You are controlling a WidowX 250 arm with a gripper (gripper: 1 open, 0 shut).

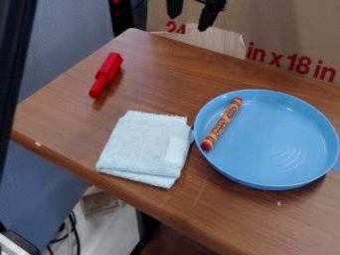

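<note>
The black gripper [190, 12] is at the top edge, mostly out of frame, its two fingers apart with nothing visible between them. It is high and away from the objects on the wooden table [80, 129]. A red bottle-like object [106, 75] lies at the back left. A folded light blue cloth [143, 149] lies near the front edge. An orange crayon-like stick [221, 126] lies in the left part of a blue plate [272, 144].
A cardboard box [285, 40] with red printing stands behind the table. The table is clear between the red object and the plate. Cables and grey floor show below the left edge.
</note>
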